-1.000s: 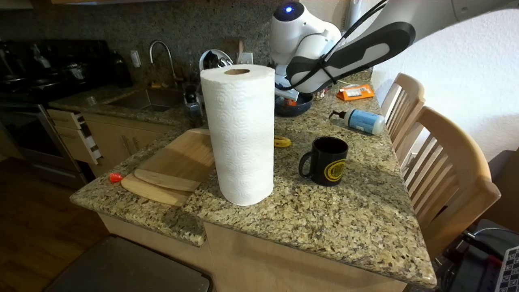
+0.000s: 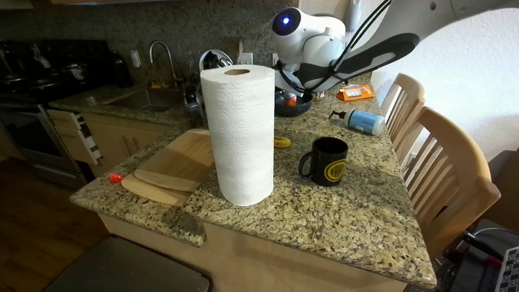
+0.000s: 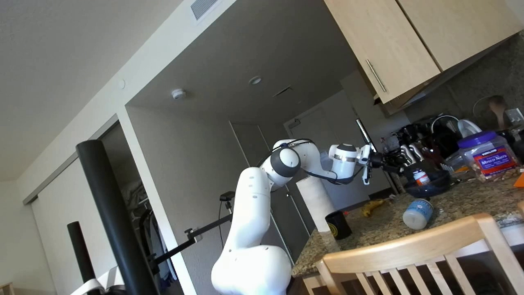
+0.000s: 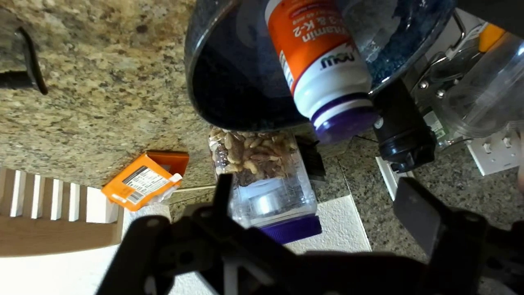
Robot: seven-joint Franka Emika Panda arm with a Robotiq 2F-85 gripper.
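Note:
In the wrist view my gripper is open, its two dark fingers wide apart with nothing held between them. Beyond it, an orange and white vitamin bottle (image 4: 319, 64) with a purple cap leans inside a dark blue bowl (image 4: 211, 64). A clear jar of nuts (image 4: 265, 172) with a purple lid shows in the gap between the fingers, farther off. Exterior view 2 has my gripper (image 3: 371, 164) raised above the counter, left of the bowl (image 3: 432, 182) and the bottle (image 3: 421, 177). In exterior view 1 the gripper is hidden behind the paper towel roll.
A paper towel roll (image 2: 241, 141) stands upright near the counter's front, with a black mug (image 2: 324, 168) to its right. A blue pump bottle (image 2: 363, 121) lies on its side. Cutting boards (image 2: 177, 160), a banana (image 2: 282, 142) and an orange packet (image 2: 355, 92) are also there. Chairs line the right edge.
The arm's wrist has shifted slightly and turned in exterior view 1. More of the orange bottle in the bowl shows now. The objects on the counter look unmoved.

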